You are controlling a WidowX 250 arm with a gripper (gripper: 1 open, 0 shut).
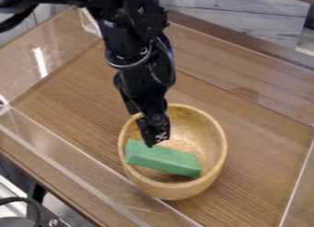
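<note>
A round tan bowl (204,130) stands on the wooden table, low in the middle of the view. A green block (164,159) lies inside it, toward the bowl's front. The black gripper (152,130) hangs over the back left part of the bowl, behind the green block, open and apart from it.
The wooden table (245,84) is clear to the right and left of the bowl. Clear edging runs along the left side, and a pale wood-grain surface lies beyond the table at the back. A black cable is at the lower left.
</note>
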